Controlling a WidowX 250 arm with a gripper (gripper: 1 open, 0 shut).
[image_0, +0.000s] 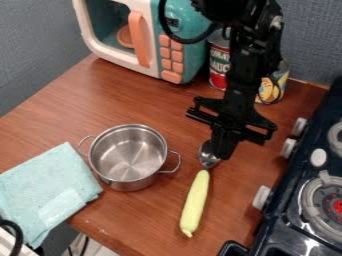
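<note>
My black gripper (223, 140) is lowered over the head of a silver spoon (207, 158) on the wooden table; whether its fingers are open or closed on the spoon is hard to tell. A pale yellow corn cob (194, 204) lies just below the spoon, covering or adjoining its handle. A steel pot (128, 156) with two handles stands to the left.
A light blue cloth (40, 190) lies at the front left. A black stove (313, 205) borders the right. A toy microwave (140, 30), a red can (219, 65) and a yellow can (273, 88) stand at the back. The table's middle left is clear.
</note>
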